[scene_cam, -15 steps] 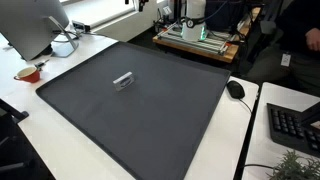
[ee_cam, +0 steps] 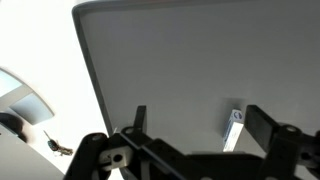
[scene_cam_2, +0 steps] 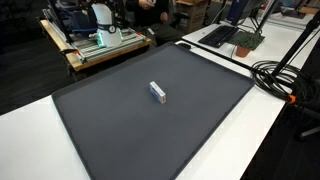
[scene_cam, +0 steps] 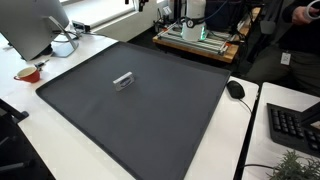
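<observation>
A small white block-like object (scene_cam: 123, 81) lies on the dark grey board (scene_cam: 150, 125), left of the board's middle in exterior view 1. Exterior view 2 has the same white object (scene_cam_2: 158, 92) near the board's centre, alone on the surface. From the wrist camera, my gripper is open, its two black fingers wide apart with the board and the white object visible between them. The white object (ee_cam: 233, 130) appears close to the right-hand finger in that view, inward of it. How high the gripper hangs above the board is hard to tell.
Outside the board are a red cup (scene_cam: 28, 74) at the left, a black mouse (scene_cam: 235, 90) and a keyboard (scene_cam: 293, 130) at the right. Coiled black cable (scene_cam_2: 282, 80) lies beyond the board in exterior view 2. The rest of the board is bare.
On the board, nothing has moved. At the far right of exterior view 1, a person's hand has shifted upward and shows something light-coloured.
</observation>
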